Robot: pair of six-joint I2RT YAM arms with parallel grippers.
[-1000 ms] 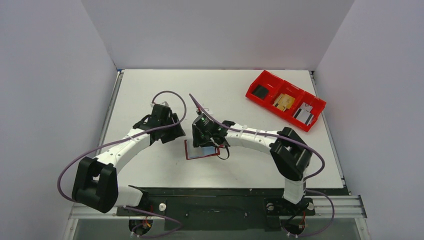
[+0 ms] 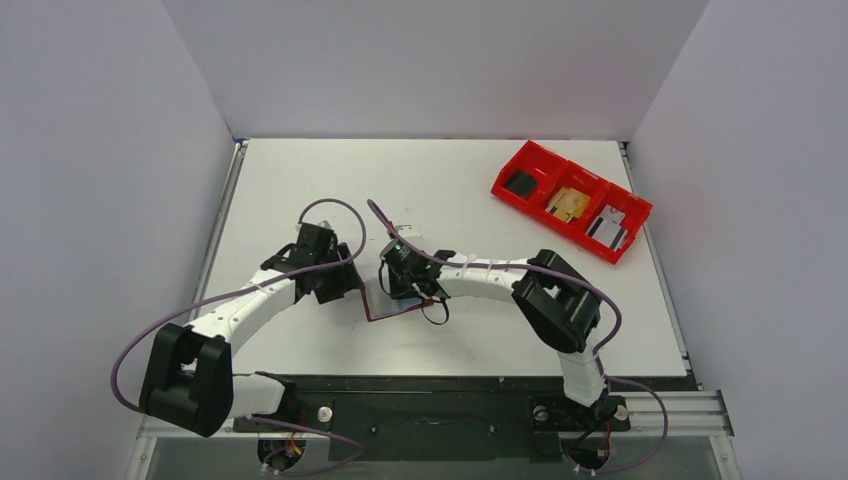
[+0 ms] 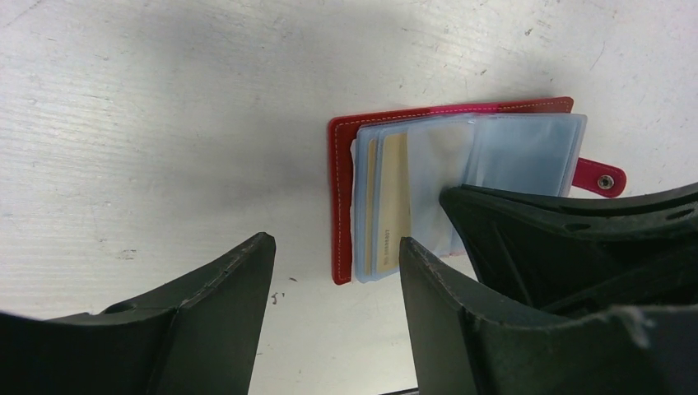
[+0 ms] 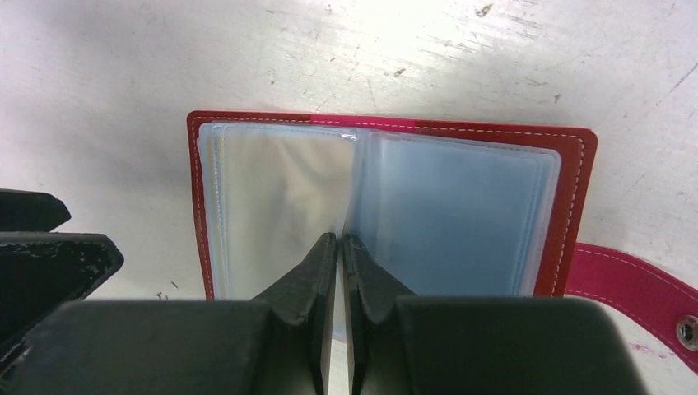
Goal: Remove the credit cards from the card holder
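A red card holder (image 2: 368, 310) lies opened flat on the white table, with clear plastic sleeves (image 4: 461, 214) spread to both sides of its middle. Pale cards (image 3: 392, 202) show inside the sleeves at the left half. My right gripper is shut, its tips resting at the fold between the sleeves; no card shows between them. Just left of the holder, my left gripper stands open and empty above bare table. The right gripper's fingers (image 3: 494, 239) cover part of the holder's right half in the left wrist view.
At the back right stands a red tray (image 2: 545, 160) with three compartments; a dark item (image 2: 520, 184), yellowish cards (image 2: 568, 204) and white and dark cards (image 2: 607, 228) lie in them. A strap with a snap (image 4: 688, 331) sticks out at the holder's right. The back left is clear.
My left gripper has come down and left. The right gripper has moved toward the front and left. The holder has slid slightly left and turned a little.
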